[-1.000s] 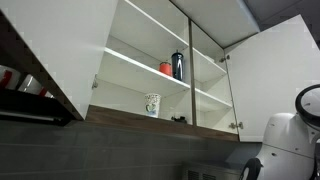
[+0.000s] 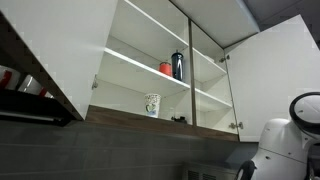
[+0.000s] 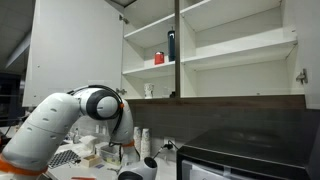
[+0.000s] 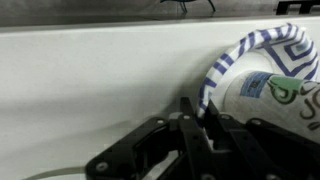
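Note:
In the wrist view my gripper reaches the edge of a white cup [image 4: 212,82] with a blue pattern inside its rim. The fingertips stand a little apart, right at the rim; whether the rim passes between them is hard to tell. Against this cup lies another cup [image 4: 283,98] with blue and green print. The white robot arm [image 3: 103,104] bends down toward the counter in exterior view 2, where the gripper's fingers cannot be made out. Only part of the arm [image 2: 283,145] shows at the lower right of exterior view 1.
Stacked cups [image 3: 146,141] stand on the counter behind the arm. Above, the open cabinet holds a patterned cup [image 2: 153,105], a red container [image 2: 165,68] and a dark canister [image 2: 178,66]. A black appliance [image 3: 243,142] takes up the right side of the counter.
The arm has shifted slightly left at the lower right of exterior view 1. The cabinet and its contents look unchanged.

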